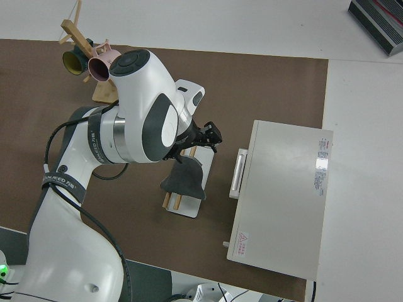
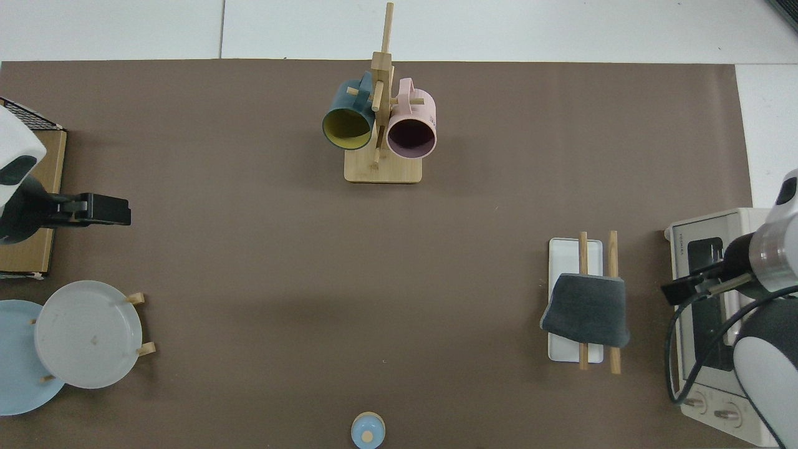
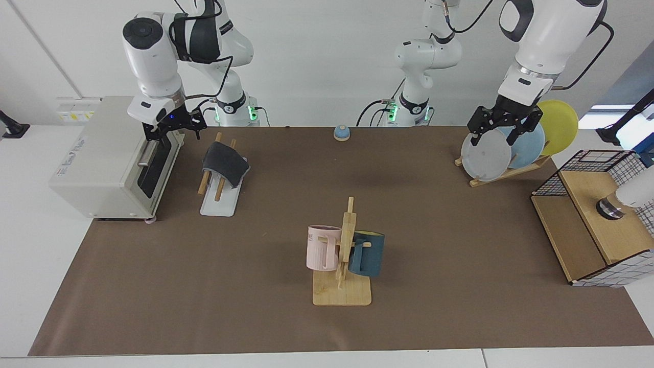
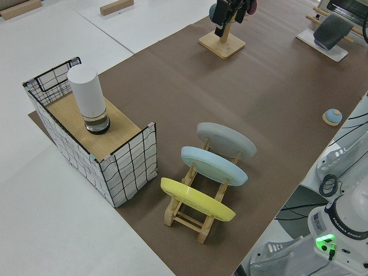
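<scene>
A white countertop oven (image 3: 104, 165) stands at the right in the top view. My right gripper (image 1: 204, 137) hangs by its front, near a dark grey cloth (image 2: 583, 310) draped on a wooden rack over a white tray (image 2: 561, 258). My left gripper (image 2: 105, 209) hangs at the far left above the plate rack and wire-sided shelf (image 3: 573, 233). I cannot tell whether either gripper is open or shut. Teal and pink mugs (image 2: 348, 120) (image 2: 411, 127) hang on a wooden tree.
White, blue and yellow plates (image 2: 86, 337) stand in a rack at the left. A small blue object (image 2: 368, 430) lies at the near edge. The middle of the brown mat is clear.
</scene>
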